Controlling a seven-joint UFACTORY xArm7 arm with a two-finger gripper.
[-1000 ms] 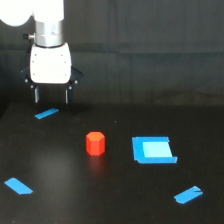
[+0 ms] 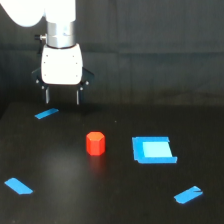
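A red block (image 2: 95, 143) with a six-sided outline rests on the dark table, left of centre. To its right lies a light blue square (image 2: 156, 149) bordered by blue tape (image 2: 150, 138); nothing sits on it. My gripper (image 2: 62, 97) hangs at the upper left under its white hand (image 2: 62, 66). Its dark fingers stand wide apart, hard to make out against the black background, with nothing visible between them. The gripper is apart from the red block, up and to the left of it in the view.
Strips of blue tape mark the table: one below the gripper (image 2: 46, 113), one at the lower left (image 2: 18, 186), another at the lower right (image 2: 188, 195). Dark table surface around the block and square is clear.
The arm and gripper have shifted a little to the right. The red block, the square and the tape strips have stayed in place.
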